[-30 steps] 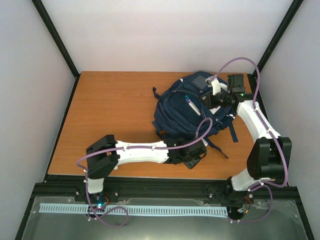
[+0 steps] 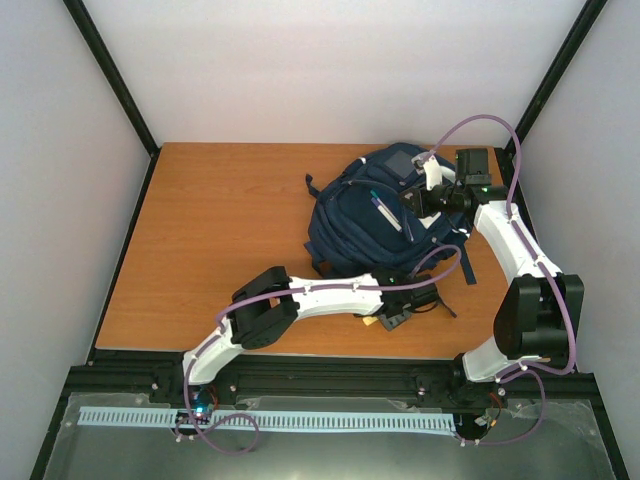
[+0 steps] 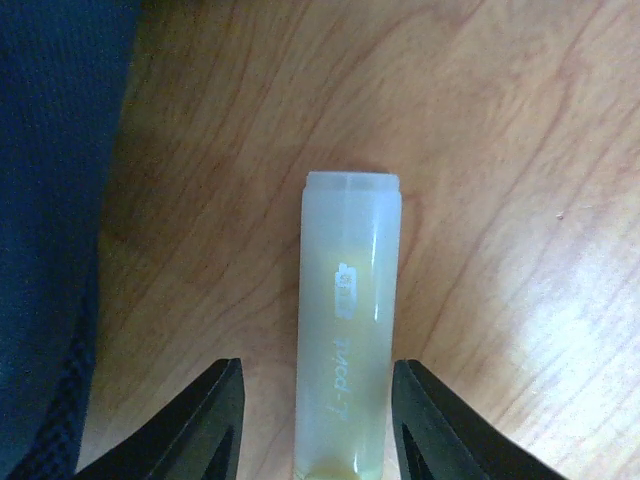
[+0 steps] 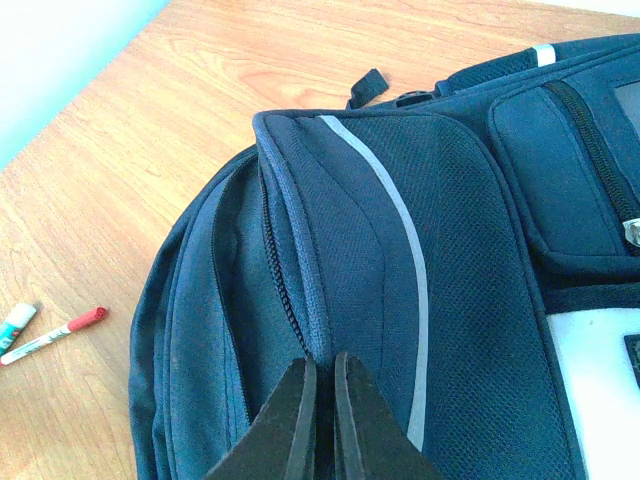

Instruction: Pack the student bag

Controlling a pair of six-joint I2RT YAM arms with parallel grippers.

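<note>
The dark blue bag [image 2: 360,225] lies on the right part of the table. My right gripper is shut on a fabric edge of the bag [image 4: 460,230], beside its zip. A pale, translucent tube [image 3: 348,270] with small print rests on the wood in the left wrist view. Around its lower part my left gripper stands open, one finger to each side; a gap shows at the left finger [image 3: 225,410], while the right one is close to the tube. From above, the left arm hides most of that spot.
Slim pens [image 2: 384,211] show within the bag's outline from above. In the right wrist view a red-and-white pen [image 4: 55,335] and a teal-capped one [image 4: 18,324] lie at the left. A small yellow thing [image 2: 369,321] is beside the left gripper. The table's back left part is clear.
My left arm has moved to the right along the table's front, below the bag. The right arm and the bag have stayed in place.
</note>
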